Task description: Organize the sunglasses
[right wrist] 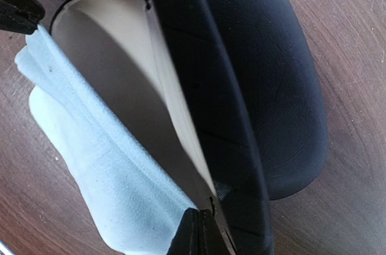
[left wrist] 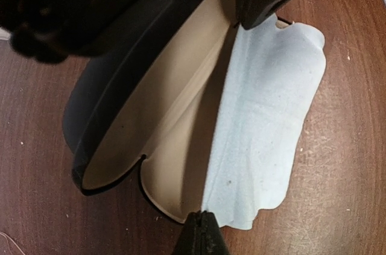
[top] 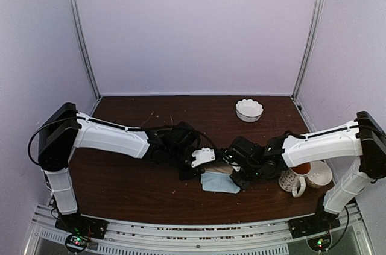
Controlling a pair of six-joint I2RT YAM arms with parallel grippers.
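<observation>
A glasses case with a dark outside (right wrist: 265,80) and beige inside (left wrist: 172,173) lies open. Along its front edge runs a light blue cloth (top: 219,182), its upper edge stretched straight and the rest spread over the front half of the open case and a little past the rim. My left gripper is shut on one end of that edge. At the other end, my right gripper is shut on the cloth beside the case wall. Both arms hide most of the case in the top view. No sunglasses show in the visible part of the interior.
At the right stand a patterned mug (top: 291,182) and a pale bowl (top: 319,174), close to the right arm. A white fluted bowl (top: 249,110) sits at the back. Bare wooden table (top: 120,188) lies at the left and front.
</observation>
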